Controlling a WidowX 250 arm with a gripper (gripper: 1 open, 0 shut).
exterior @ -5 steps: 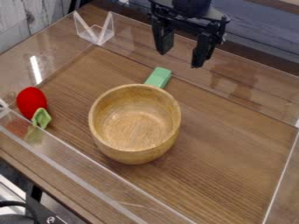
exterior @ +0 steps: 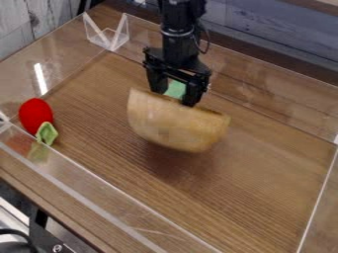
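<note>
My black gripper (exterior: pixel 175 84) hangs over the middle of the wooden table, open, above a green block (exterior: pixel 176 89) that is partly hidden behind its fingers. Just below it, the wooden bowl (exterior: pixel 172 124) appears as a tan, curved shape, smeared or tilted; its exact pose is unclear. A red object (exterior: pixel 36 115) with a green part lies at the left edge.
A white wire-like holder (exterior: pixel 106 32) stands at the back left. The right and front of the table (exterior: pixel 264 178) are clear. A dark cable lies at the front left corner.
The gripper has come down from the back toward the green block. The bowl, upright and round before, now looks tilted or distorted.
</note>
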